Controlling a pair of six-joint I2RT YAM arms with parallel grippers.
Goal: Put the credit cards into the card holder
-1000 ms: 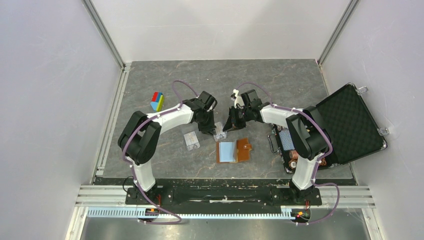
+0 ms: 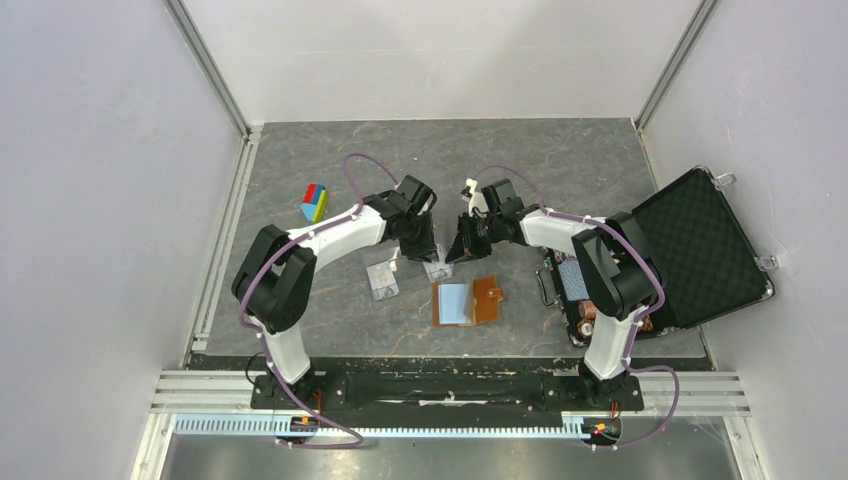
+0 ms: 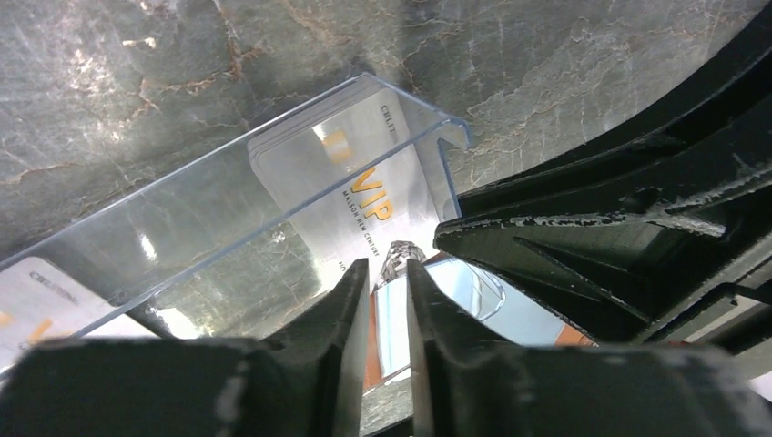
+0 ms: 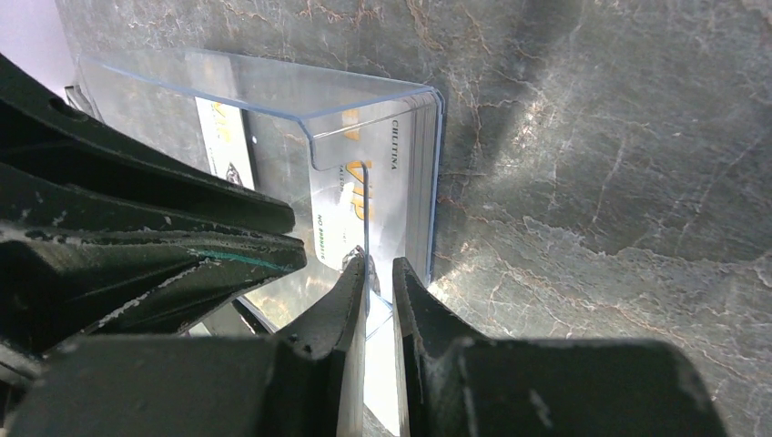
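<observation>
A clear plastic case holds a stack of white cards lettered VIP at one end. More white cards lie at the other end. My right gripper is shut on the case's clear end wall, beside the VIP stack. Over that stack in the left wrist view, my left gripper stands narrowly open, and no card shows between its fingers. The brown card holder lies open just in front of both grippers, its pale blue-white inner leaf facing up.
A red, blue and yellow block stands at the back left. On the right is an open black case with assorted items, partly under my right arm. Bare grey table is free at the front left.
My left gripper has shifted slightly right and away from the front, covering more of the card stack. The right arm and the card holder stay where they were.
</observation>
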